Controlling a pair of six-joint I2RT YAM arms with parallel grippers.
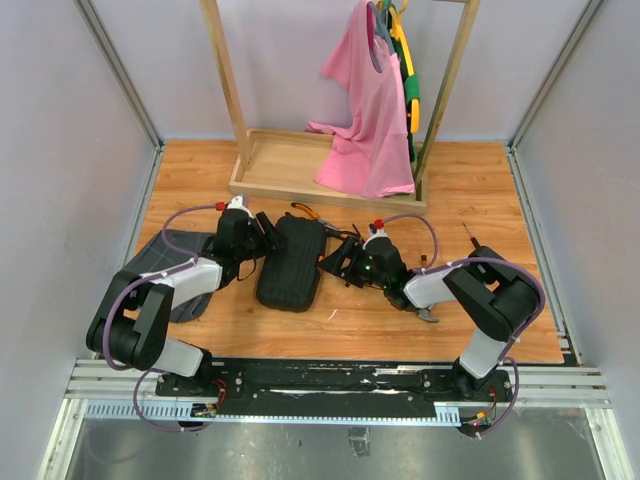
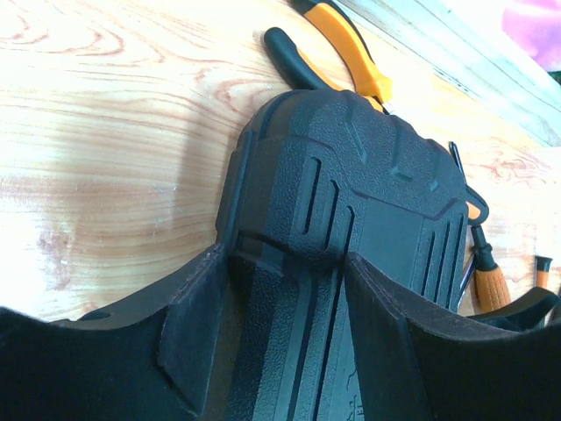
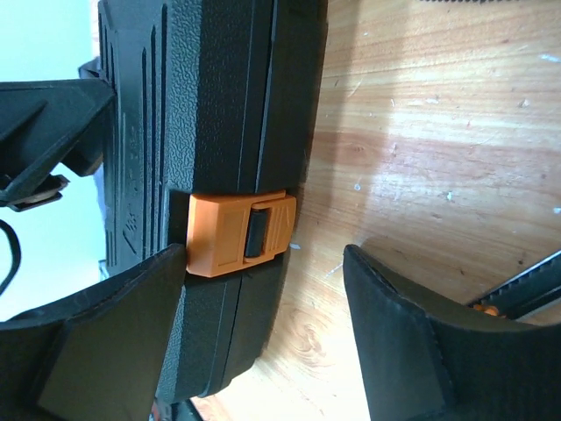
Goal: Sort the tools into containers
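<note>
A black plastic tool case (image 1: 291,272) lies in the middle of the table. My left gripper is at its upper left corner, fingers part open around the case's edge; whether they grip it is unclear. My right gripper is at the case's right side, fingers part open, with the orange latch (image 3: 219,235) between and just beyond them. Orange-handled pliers (image 2: 346,48) lie behind the case, along with a screwdriver (image 2: 491,281) and other tools.
Dark grey mats (image 1: 165,250) lie at the left. A wooden rack (image 1: 265,160) with hanging clothes stands at the back. More tools lie at the right, partly under the right arm.
</note>
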